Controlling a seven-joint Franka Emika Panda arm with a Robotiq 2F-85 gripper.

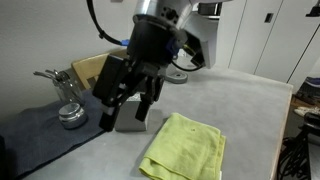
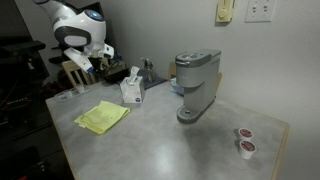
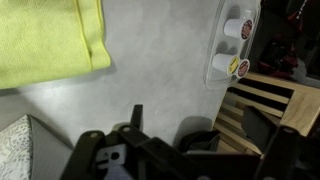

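My gripper (image 1: 125, 116) hangs over the table with its two fingers apart and nothing between them. In exterior view 1 it stands in front of the tissue box (image 1: 131, 124) and hides most of it. The whole box (image 2: 132, 92) shows in the second exterior view, white tissue sticking out of its top. A yellow cloth (image 1: 184, 147) lies flat on the table, to the right of the gripper in the first view. From the wrist, the open fingers face bare grey table, with the cloth (image 3: 45, 40) at upper left and a corner of the box (image 3: 14, 150) at lower left.
Clear tray holding several pods (image 3: 236, 45) and a slatted wooden rack (image 3: 245, 115) lie to the right in the wrist view. A grey coffee machine (image 2: 200, 85) and two loose pods (image 2: 246, 149) stand across the table. Mid-table is clear.
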